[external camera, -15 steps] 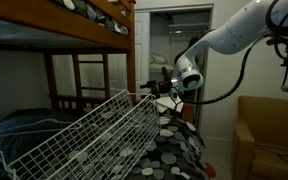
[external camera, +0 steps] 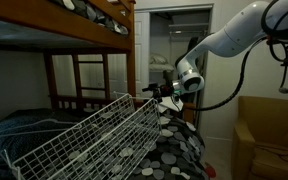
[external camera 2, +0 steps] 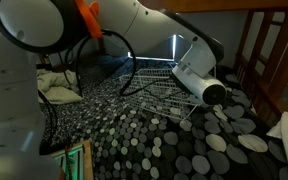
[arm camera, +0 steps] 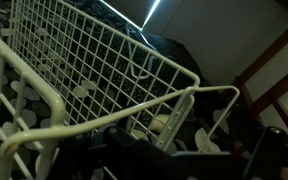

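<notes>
A white wire basket (external camera: 89, 143) fills the front of the first exterior view, and its long side runs from lower left towards my gripper. My gripper (external camera: 156, 90) is at the basket's far upper corner. Seen from the wrist, its dark fingers lie low in the picture, spread apart on either side of the white rim (arm camera: 124, 116). The gripper is open; whether a finger touches the wire cannot be made out. In the second exterior view the arm partly covers the basket (external camera 2: 149, 90), and the fingers are hidden.
Dark bedding with round grey spots (external camera 2: 174, 150) lies beneath the basket. A wooden bunk frame (external camera: 134, 45) stands behind and overhead. The brown armchair (external camera: 269, 140) is to the right. White cloth or paper (external camera 2: 287, 130) lies at the right edge of the second exterior view.
The basket's near left end has shifted slightly to the right over the last second. The arm's wrist has moved only a little, and the gripper stays at the basket's corner.
</notes>
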